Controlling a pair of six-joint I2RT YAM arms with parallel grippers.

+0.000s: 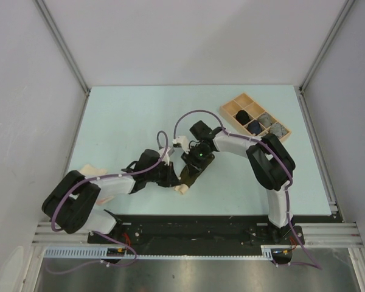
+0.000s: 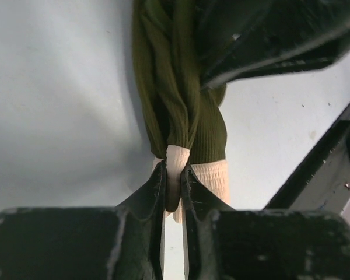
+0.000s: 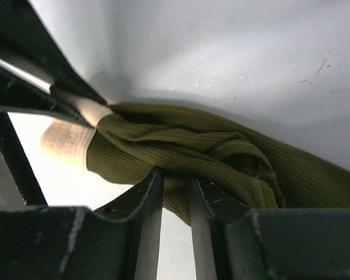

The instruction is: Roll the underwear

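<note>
The olive-green underwear (image 1: 187,177) lies as a long narrow bundle on the white table, with pale waistband at its lower-left end. My left gripper is shut on that waistband end, which is pinched up between its tips. My right gripper is pressed into the green cloth (image 3: 122,157) further along the bundle; whether its fingers are shut is hard to see, as folds hide the tips. In the right wrist view the left fingers show at the upper left.
A wooden compartment box (image 1: 237,103) with dark and grey rolled items stands at the back right. Light folded cloths (image 1: 91,173) lie at the left. The back middle and right front of the table are clear.
</note>
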